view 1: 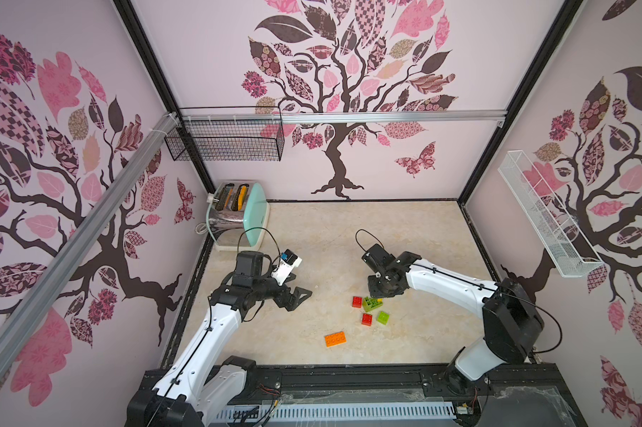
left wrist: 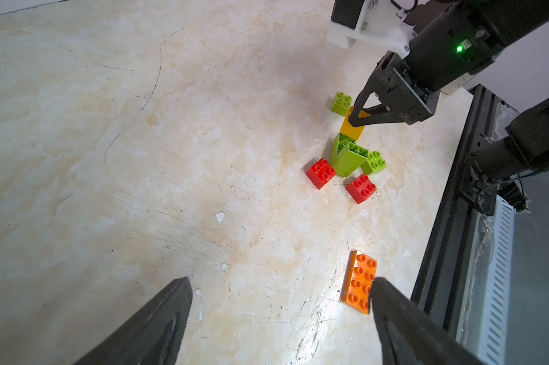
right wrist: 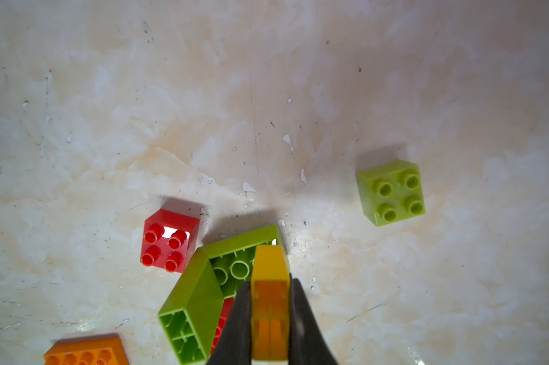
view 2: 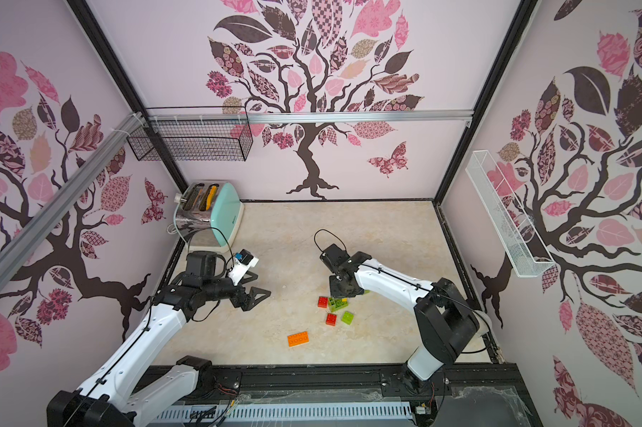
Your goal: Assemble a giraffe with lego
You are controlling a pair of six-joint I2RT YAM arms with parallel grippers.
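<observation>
My right gripper is shut on a yellow-orange brick (right wrist: 270, 264), seen in the right wrist view just over a green angled piece (right wrist: 192, 286). In the left wrist view that yellow brick (left wrist: 351, 127) hangs at the green piece's (left wrist: 349, 156) upper end; whether they touch I cannot tell. A red brick (left wrist: 320, 172) and another red brick (left wrist: 361, 188) lie close to the green piece. One light green brick (left wrist: 373, 163) sits beside it, a second light green brick (right wrist: 391, 193) apart. An orange brick (left wrist: 359, 281) lies nearer the front. My left gripper (view 1: 304, 296) hovers open and empty.
At the back left stands a mint-green toaster-like appliance (view 1: 255, 206). The table (view 1: 321, 242) is bare behind the bricks and between the two arms. A black rail (view 1: 299, 373) runs along the front edge.
</observation>
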